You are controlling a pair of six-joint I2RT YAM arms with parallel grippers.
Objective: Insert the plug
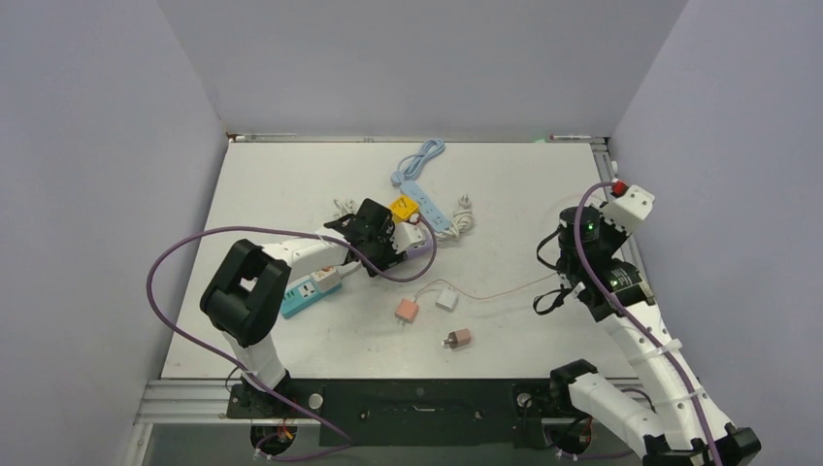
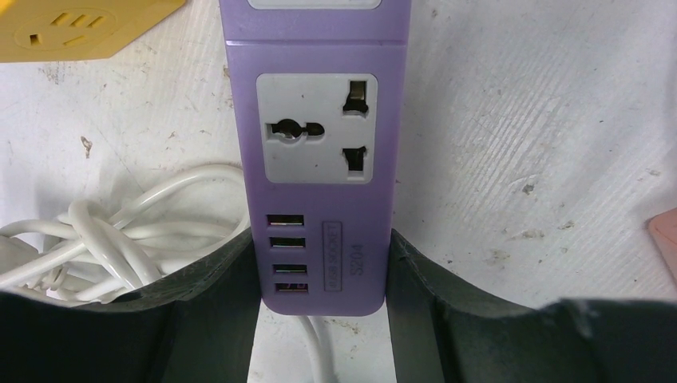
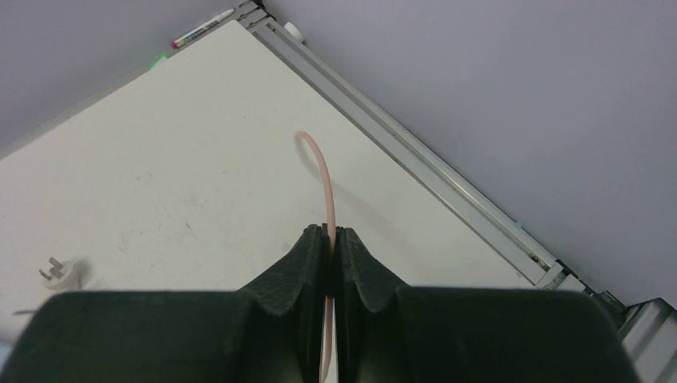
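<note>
My left gripper is shut on the end of a purple power strip (image 2: 318, 203), whose socket faces up with nothing inserted in it in the left wrist view. My right gripper is raised over the table's right side, shut on a thin pink cable (image 3: 317, 155). In the top view that cable runs down to the middle, near a pink charger (image 1: 407, 310) and a white charger (image 1: 446, 300). A brown plug (image 1: 457, 339) lies nearer the front edge.
A yellow socket block (image 1: 404, 207) and a light blue strip (image 1: 423, 203) with coiled cords lie behind the purple strip. A teal strip (image 1: 302, 297) lies front left. The table's right half is largely clear.
</note>
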